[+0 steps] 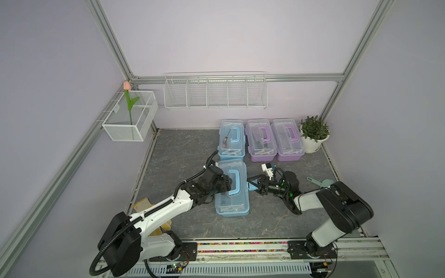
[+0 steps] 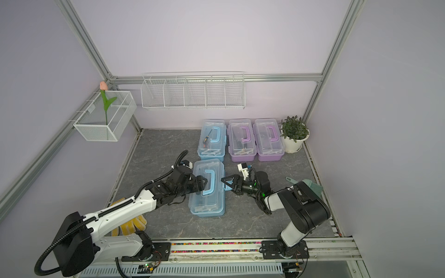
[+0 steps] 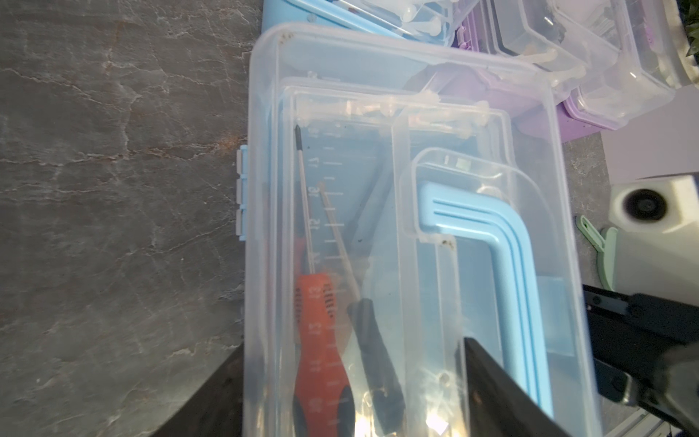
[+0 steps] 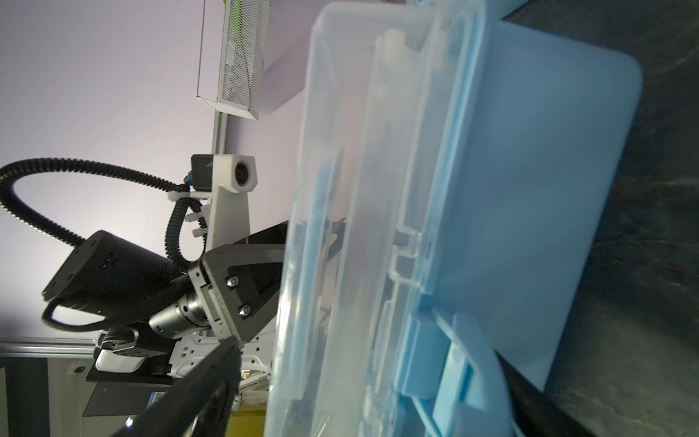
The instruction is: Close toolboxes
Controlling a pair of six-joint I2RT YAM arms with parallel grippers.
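Note:
A blue toolbox (image 1: pixel 231 203) with a clear lid and screwdrivers inside stands in the front middle. My left gripper (image 1: pixel 224 185) is over its lid, shut on the lid's left part in the left wrist view. On the right side, my right gripper (image 1: pixel 252 183) stands open around the blue latch (image 4: pixel 466 371), which sticks out from the box's side. Three more lidded toolboxes stand behind: one blue (image 1: pixel 231 139), two purple (image 1: pixel 261 139) (image 1: pixel 287 139).
A potted plant (image 1: pixel 315 132) is at the back right, a green dustpan (image 1: pixel 326 184) at the right, yellow gloves (image 2: pixel 127 226) at the front left. The back left of the worktop (image 1: pixel 176 148) is clear.

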